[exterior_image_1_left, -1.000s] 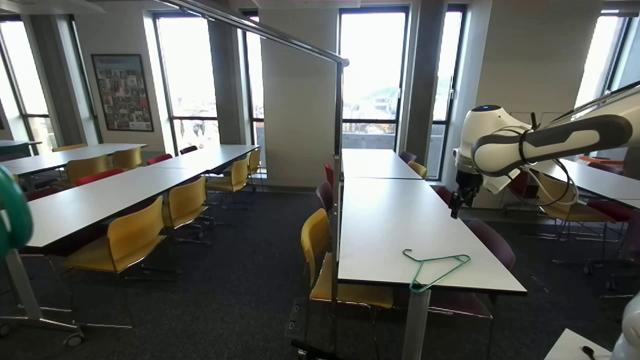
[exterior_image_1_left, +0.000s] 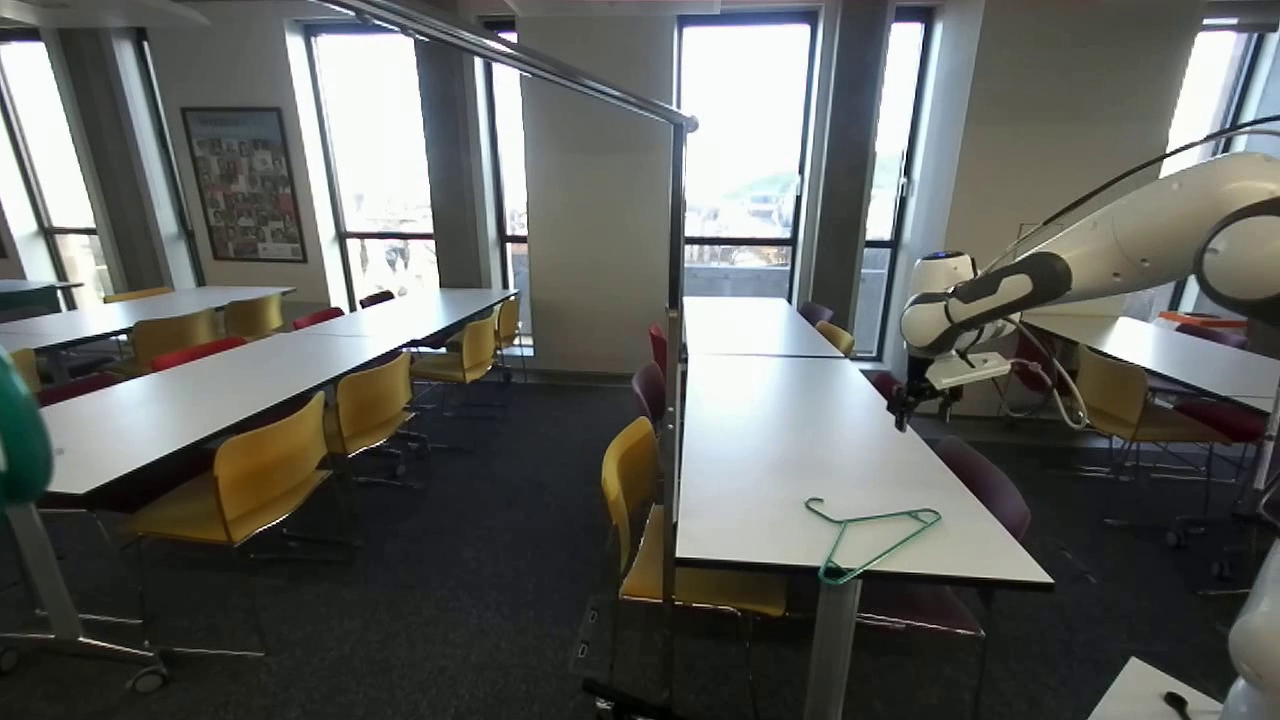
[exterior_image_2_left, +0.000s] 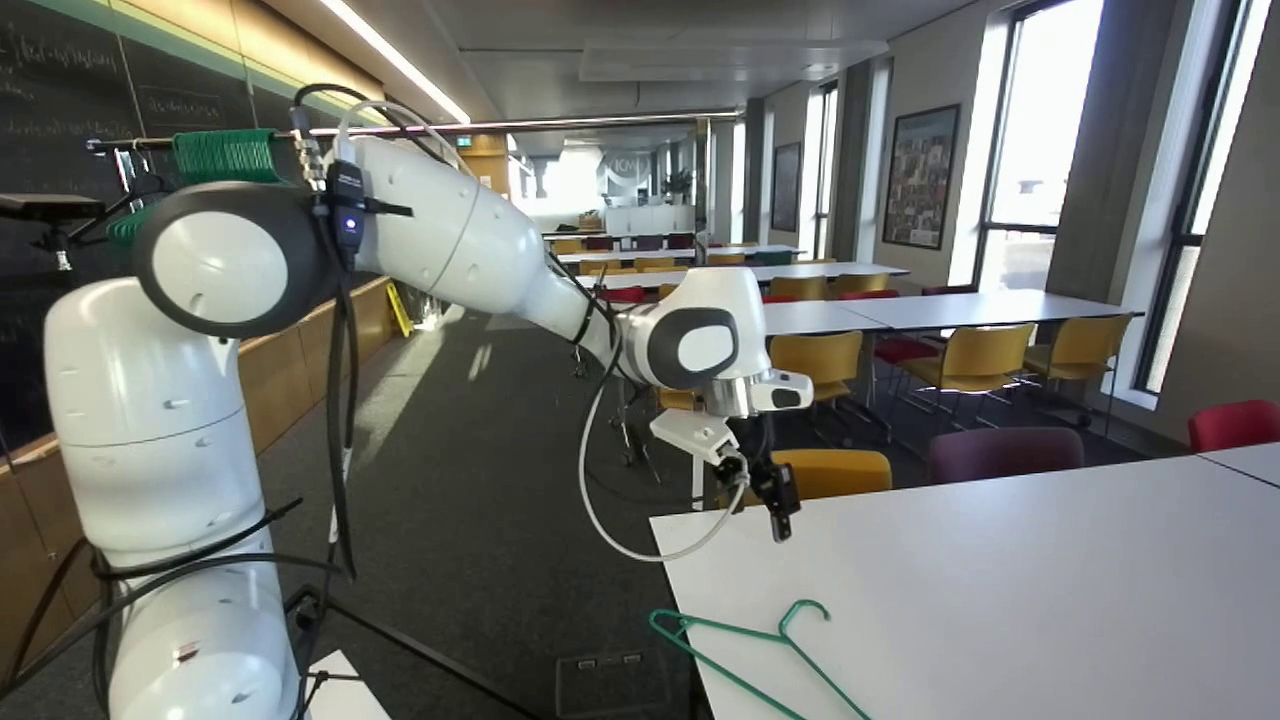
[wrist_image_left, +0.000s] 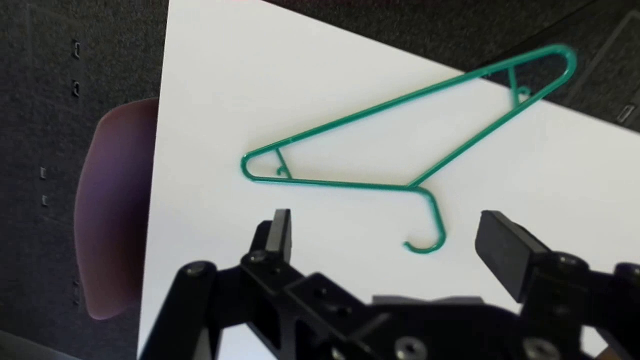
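A green plastic hanger (wrist_image_left: 354, 117) lies flat near the corner of the white table (wrist_image_left: 207, 72), one end reaching past the table's edge. Its hook (wrist_image_left: 442, 231) curves toward my gripper, which is open with only bare tabletop and the hook visible beyond its spread fingers. In exterior view 1 the same hanger (exterior_image_1_left: 888, 517) rests at the near end of the table, while my gripper (exterior_image_1_left: 924, 414) hangs above the table's right side, clear of it. From exterior view 2, the gripper (exterior_image_2_left: 777, 510) is above the tabletop and the hanger (exterior_image_2_left: 768, 630) lies lower down.
A metal rail on an upright post (exterior_image_1_left: 675, 360) stands along the table's left side. Many green hangers (exterior_image_2_left: 224, 156) hang from the rail. A purple chair (wrist_image_left: 117, 210) is tucked against the table edge. Most of the tabletop is bare.
The arm has changed pose, its wrist now lower and further left in exterior view 1, with the gripper turned or tilted. The hanger on the table has not moved.
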